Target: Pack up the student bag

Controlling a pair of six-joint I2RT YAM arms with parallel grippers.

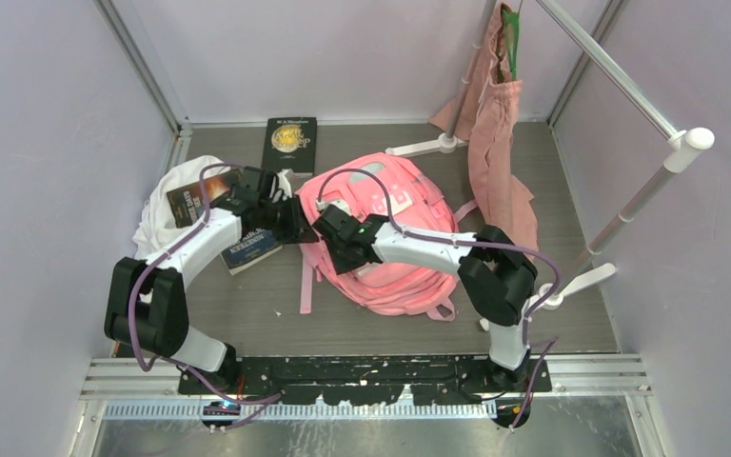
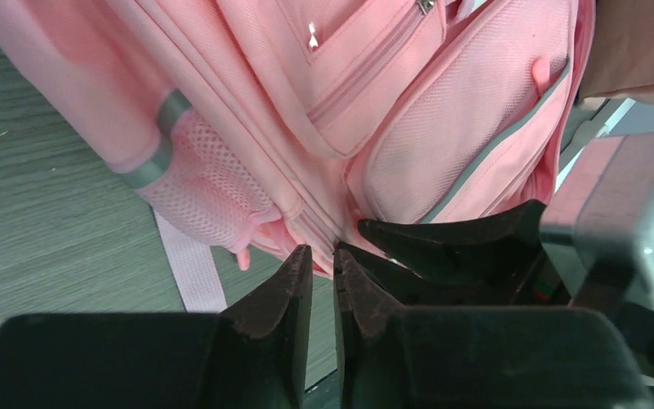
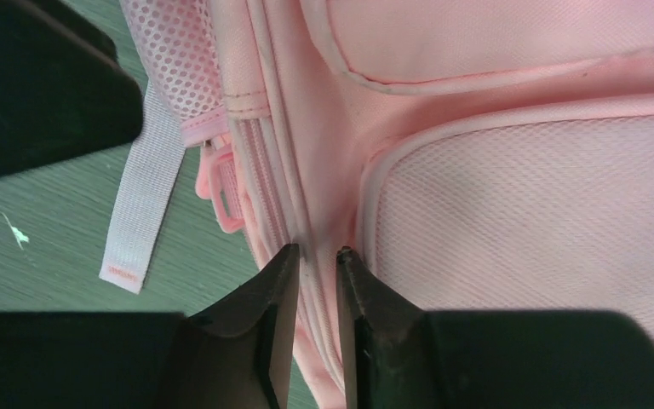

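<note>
A pink backpack (image 1: pixel 409 286) lies on the grey floor, its zips and mesh side pocket (image 2: pixel 213 170) facing the grippers. My left gripper hovers at the bag's left edge, fingertips slightly apart, nothing clearly between them. My right gripper is low over the zipped seam (image 3: pixel 277 187) of the bag, fingertips a little apart; whether fabric lies between them I cannot tell. Books (image 1: pixel 288 143) lie behind and left of the bag, some on a white cloth (image 1: pixel 157 209).
A white rack (image 1: pixel 628 205) stands at the right, with a dusty pink garment (image 1: pixel 500 162) hanging from it beside the bag. Bare floor lies in front of the bag.
</note>
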